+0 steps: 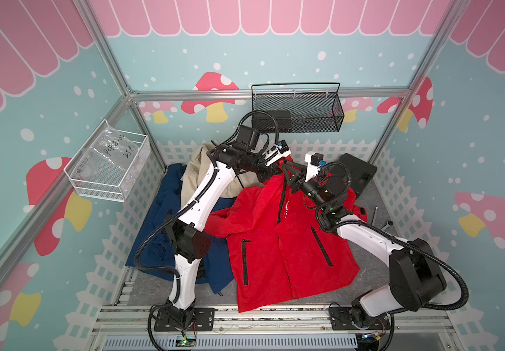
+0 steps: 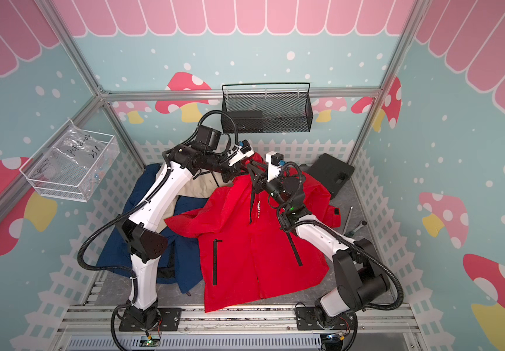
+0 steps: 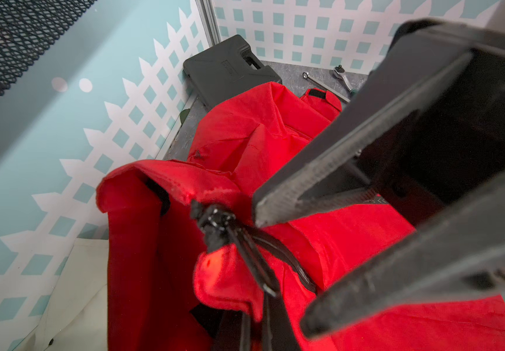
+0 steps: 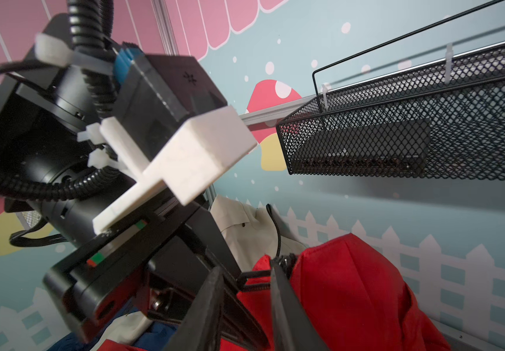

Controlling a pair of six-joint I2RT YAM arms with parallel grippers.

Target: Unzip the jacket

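Note:
The red jacket [image 1: 264, 245] lies spread on the table, its collar raised at the back. In the left wrist view, a black zipper slider [image 3: 217, 217] sits at the collar's top edge, and a black zipper pull [image 3: 255, 260] stretches from it to my left gripper, shut on the pull's end. My right gripper is part open, close to the slider, nothing clearly held between its fingers. From the right wrist, the pull [image 4: 257, 280] appears sideways behind the gap between those fingertips. The left fingers are partly hidden there.
Blue clothing [image 1: 159, 234] and a beige garment [image 1: 197, 166] lie at left. A black case [image 1: 355, 174] and tools [image 1: 387, 225] are at right. A black mesh basket [image 1: 317, 111] hangs on the back wall, a white basket [image 1: 106, 169] on the left. Both grippers are very close together.

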